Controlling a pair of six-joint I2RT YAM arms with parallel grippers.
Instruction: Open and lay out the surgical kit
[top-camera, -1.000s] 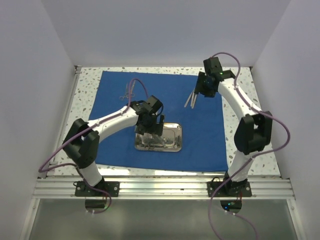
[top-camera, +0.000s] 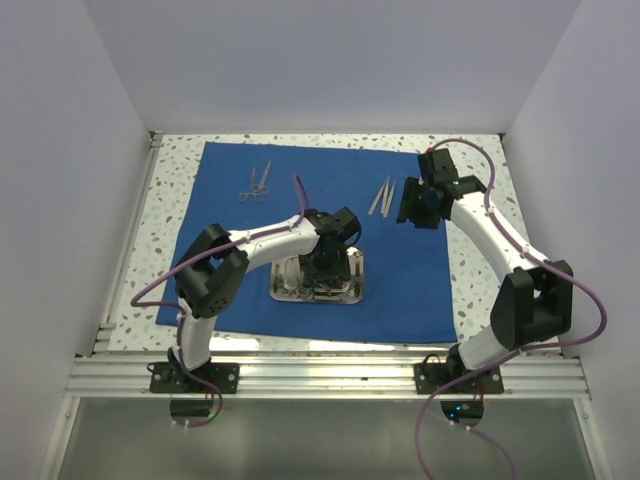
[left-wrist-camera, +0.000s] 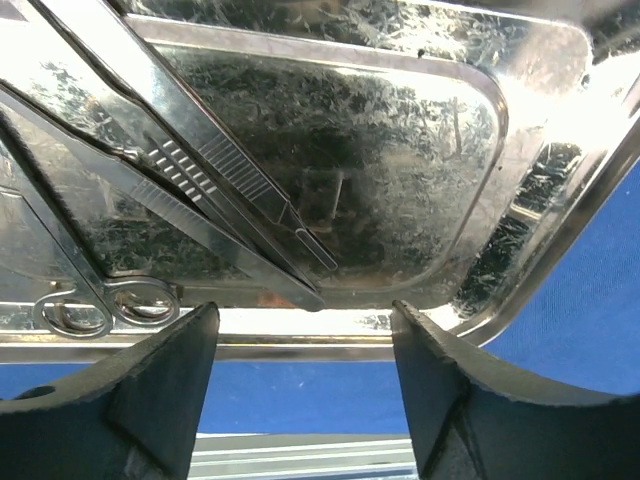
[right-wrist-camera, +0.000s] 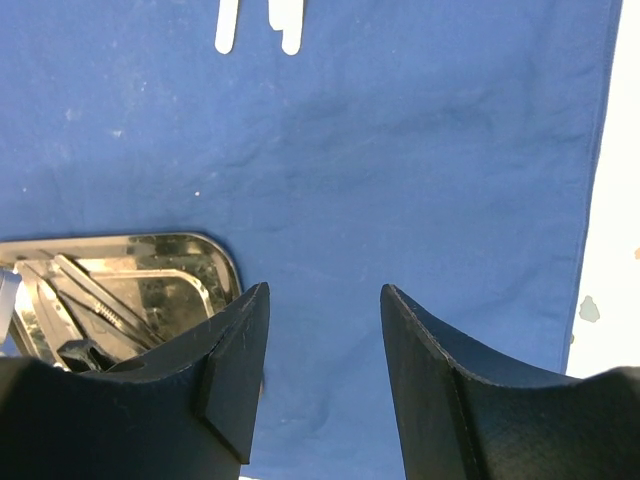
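Over the silver tray (top-camera: 361, 278) hangs my left gripper, its fingers part open and empty. Below, in the left wrist view, metal tweezers (left-wrist-camera: 215, 232) and another slim, ridged instrument (left-wrist-camera: 240, 168) lie crossed in the tray (left-wrist-camera: 480, 60). Their lower ends point to the gap between the fingertips. Scissors-like ring handles (left-wrist-camera: 145, 300) rest left of them. My right gripper (top-camera: 416, 215) is open above bare blue cloth (right-wrist-camera: 420, 180), right of the tray, holding nothing. The left arm hides part of the tray in the top view.
Scissors-like instruments (top-camera: 257, 186) lie at the cloth's upper left. Several slim instruments (top-camera: 383, 197) lie side by side at its upper right. Blue cloth (top-camera: 405, 300) is clear right of the tray.
My left gripper has moved right and slightly nearer the front, over the tray's right part. The right gripper has moved down and a little right, away from the slim instruments.
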